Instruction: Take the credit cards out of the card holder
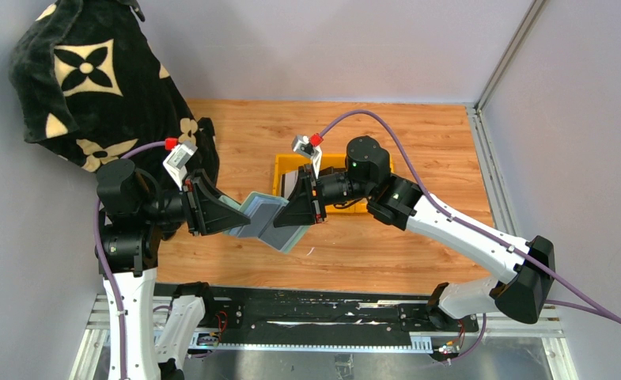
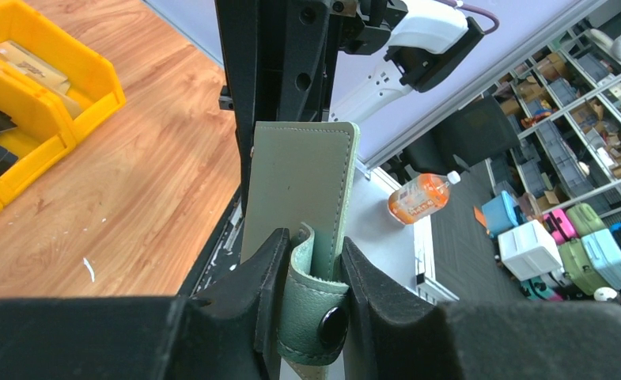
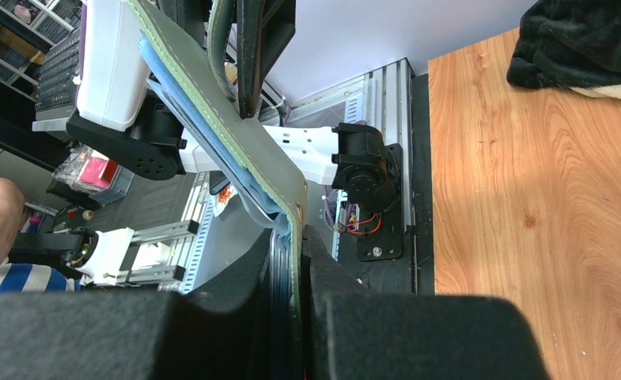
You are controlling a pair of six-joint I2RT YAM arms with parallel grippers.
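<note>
Between the two arms, the pale green card holder [image 1: 251, 215] hangs spread open above the table, its blue-grey card sleeves showing. My right gripper is shut on its right part, pinching the cover together with the stack of sleeves [image 3: 282, 273]. At the left end, my left gripper stands part open, its fingers on either side of the holder's curled strap with the dark snap button [image 2: 333, 325]. The green cover [image 2: 299, 186] rises beyond those fingers. Light blue sleeves [image 3: 204, 134] lie along the cover in the right wrist view. I cannot make out separate cards.
A yellow bin [image 1: 356, 207] sits on the table behind the right gripper, partly hidden, with items inside. A dark patterned cloth [image 1: 85, 87] hangs at the left. A small white scrap [image 1: 311, 251] lies on the wood. The right side of the table is clear.
</note>
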